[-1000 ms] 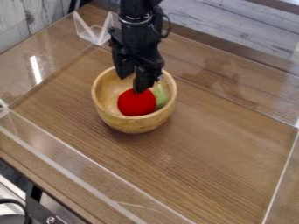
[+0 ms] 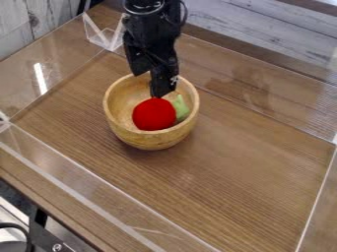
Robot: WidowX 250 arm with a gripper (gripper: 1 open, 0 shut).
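A wooden bowl (image 2: 122,122) holds a red round object (image 2: 154,114) and a pale green piece (image 2: 179,106) to its right. My black gripper (image 2: 149,89) hangs over the back of the bowl, above the red object, its fingers pointing down and open, with nothing seen held between them.
The wooden table (image 2: 237,187) is clear to the right and front. A clear plastic piece (image 2: 102,31) stands at the back left. White walls and edges border the table at the left and back.
My gripper has risen from low over the red object and moved slightly back, leaving the red object and bowl where they were.
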